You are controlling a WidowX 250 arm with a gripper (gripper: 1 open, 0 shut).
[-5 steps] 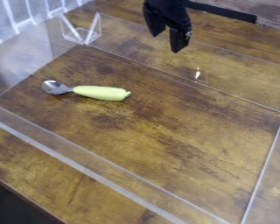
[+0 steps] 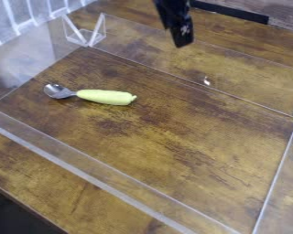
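Observation:
A metal spoon (image 2: 59, 90) lies on the wooden surface at the left, inside a clear-walled enclosure. Its handle is pale yellow-green and corn-like. My black gripper (image 2: 182, 35) hangs at the top centre, blurred and partly out of frame, above and to the right of the spoon, with nothing visible in it.
Clear acrylic walls (image 2: 161, 217) surround the working area. The middle and right of the wooden floor (image 2: 198, 155) are bare. A white slatted object (image 2: 17, 13) stands beyond the back left.
The gripper has risen slightly toward the top of the view. The spoon has not moved.

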